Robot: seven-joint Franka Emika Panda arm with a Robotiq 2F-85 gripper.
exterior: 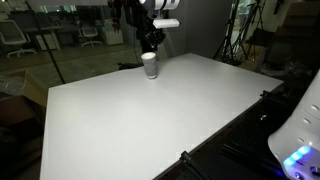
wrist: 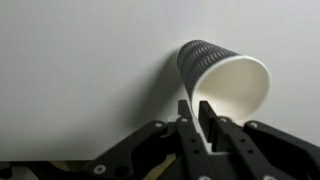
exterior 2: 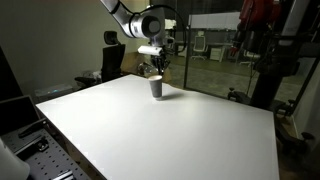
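Note:
A white paper cup (exterior: 150,65) stands upright near the far edge of the white table, with a dark ribbed sleeve (wrist: 196,60) visible in the wrist view. Above its rim is my gripper (exterior: 153,43), pointing down; in exterior view 2 the gripper (exterior 2: 159,69) is likewise over the cup (exterior 2: 156,88). From the wrist, the two fingertips of the gripper straddle the near side of the rim, one outside the wall and one over the mouth. A small gap shows between them, so the fingers are partly open. Whether either fingertip touches the wall is unclear.
Most of the white table (exterior: 130,120) is bare around the cup. Office chairs (exterior: 14,35) and a tripod (exterior: 236,30) stand beyond the table, away from the arm.

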